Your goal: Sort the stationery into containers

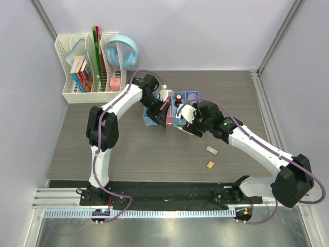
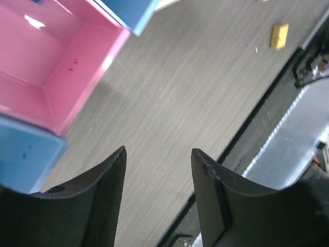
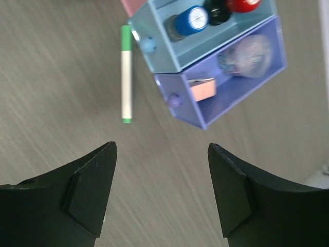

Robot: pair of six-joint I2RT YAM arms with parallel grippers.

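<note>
A white marker with green ends (image 3: 126, 80) lies on the table in front of the bins. My right gripper is open and empty, close to the marker and the purple bin (image 3: 187, 105). Nothing is between the parted fingers of my left gripper, which stands over bare table beside the pink bin (image 2: 85, 85). The light blue bin (image 3: 159, 38) holds glue-like bottles with blue and red caps (image 3: 192, 19). Inside the purple bin are a pink block (image 3: 203, 89) and a clear round item (image 3: 253, 55). The left blue bin (image 2: 31, 157) is partly hidden.
On the open table at the right lie a pale small block (image 1: 212, 150) and a yellow block (image 1: 210, 164). A white rack (image 1: 77, 98) with books and blue headphones (image 1: 122, 51) stands back left. Front middle and far right table are clear.
</note>
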